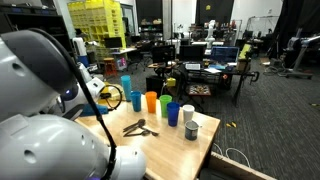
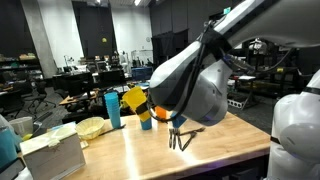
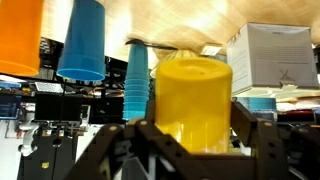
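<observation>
A yellow cup (image 3: 193, 100) is held in my gripper, whose dark fingers (image 3: 245, 125) press on it from either side. From exterior view 2 the cup (image 2: 134, 98) hangs tilted above the table, at the end of the white arm (image 2: 195, 70). Exterior view 1 shows a yellow rim (image 1: 110, 96) near the hand at the left; whether it is the held cup or the bowl I cannot tell. Beyond the cup in the wrist view lies a stack of blue cups (image 3: 138, 80), with part of the table behind it hidden.
Orange (image 1: 151, 103), green (image 1: 173, 113) and blue cups stand mid-table, with a metal mug (image 1: 191, 130) nearer. Dark utensils (image 1: 140, 129) lie in front of them. A white box (image 2: 52, 156) and a yellow bowl (image 2: 90, 128) occupy one side. The near table is mostly clear.
</observation>
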